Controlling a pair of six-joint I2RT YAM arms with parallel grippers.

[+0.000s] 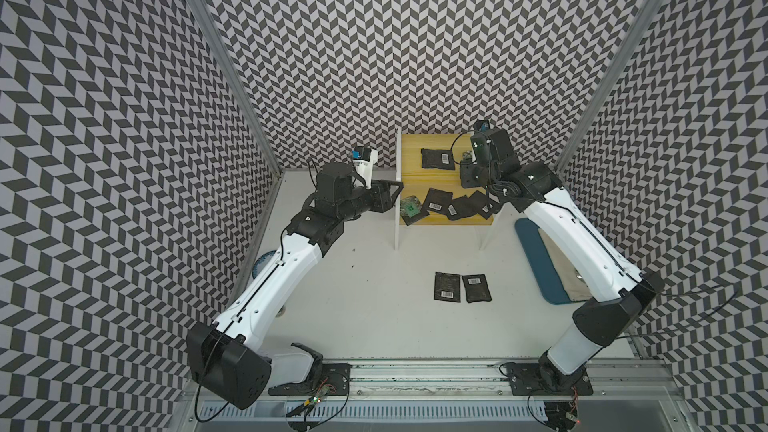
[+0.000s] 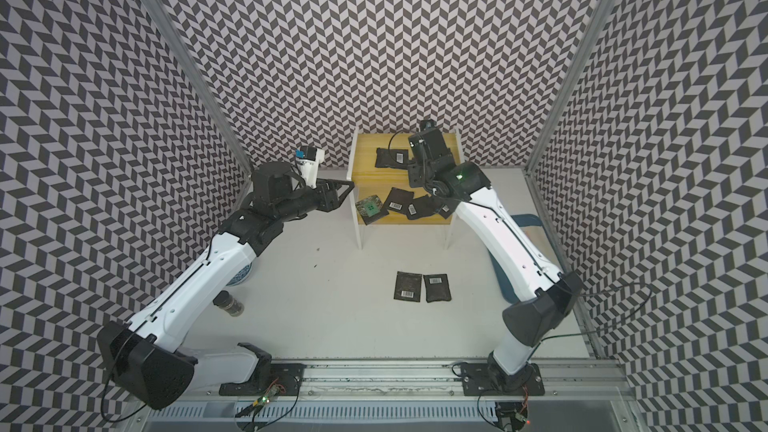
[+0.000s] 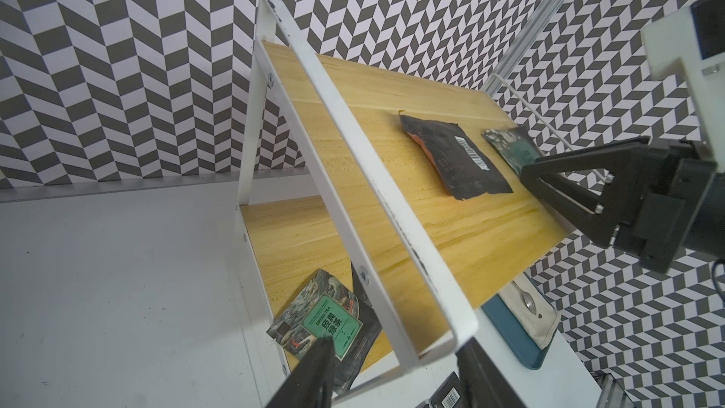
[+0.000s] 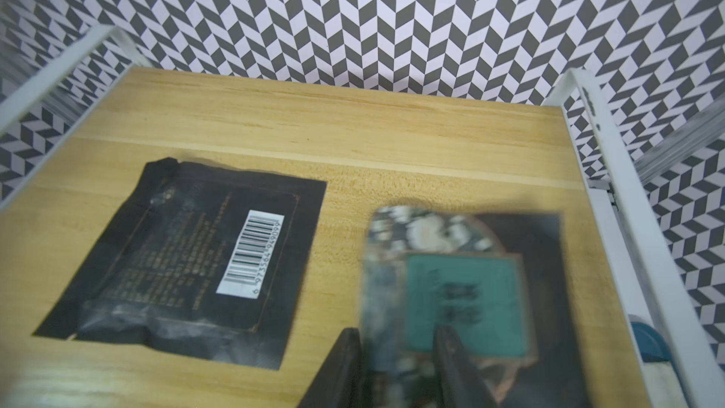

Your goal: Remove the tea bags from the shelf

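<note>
On the yellow upper board of the shelf (image 4: 340, 136), a black tea bag with a barcode (image 4: 204, 257) lies flat. To its right is a tea bag with a green label (image 4: 468, 302), blurred; whether it touches the board is unclear. My right gripper is at this bag's near edge, its fingers apart with part of the bag visible between them. My left gripper stands open just left of the shelf's side frame, holding nothing. Several tea bags, including a green-labelled one (image 1: 411, 207), lie on the lower board.
Two tea bags (image 1: 447, 287) (image 1: 477, 288) lie on the white table before the shelf. A blue tray with a beige cloth (image 1: 536, 264) is at the right. White side frames (image 3: 362, 158) edge the upper board. A jar (image 2: 229, 303) stands at the left.
</note>
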